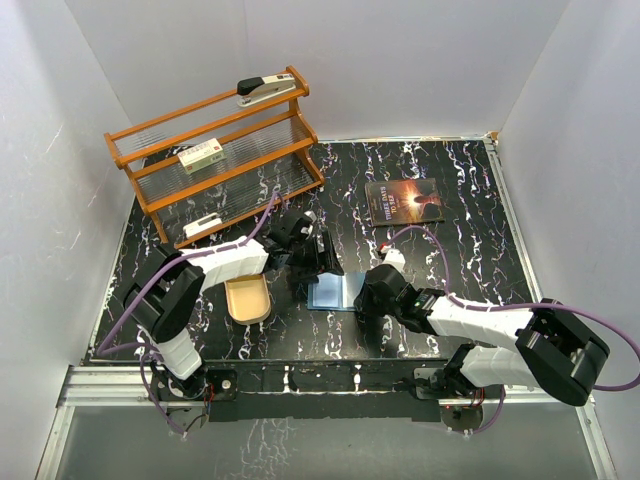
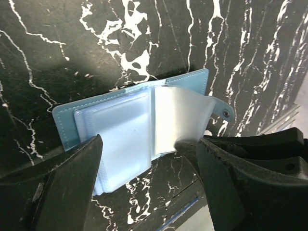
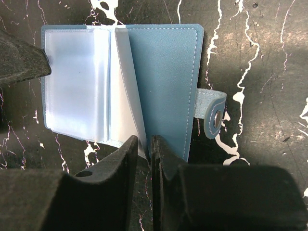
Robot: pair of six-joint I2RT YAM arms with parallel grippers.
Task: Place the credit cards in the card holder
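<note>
The blue card holder [image 1: 323, 291] lies unfolded on the table, its clear sleeves [image 2: 120, 137] showing on the left half. A loose whitish sleeve page [image 3: 127, 82] stands partly raised at the middle; its lower edge is pinched by my right gripper, which is shut on it. Over the left half hovers my left gripper, open, its fingers wide apart with nothing between them. The snap tab [image 3: 211, 115] sticks out from the right cover. I cannot make out any separate credit card.
Left of the holder sits a beige tray [image 1: 248, 299], partly covered by my left arm. A wooden rack [image 1: 215, 160] with a stapler [image 1: 264, 88] and boxes stands at the back left. Behind the holder lies a dark book [image 1: 404, 201]. The table's right side has free room.
</note>
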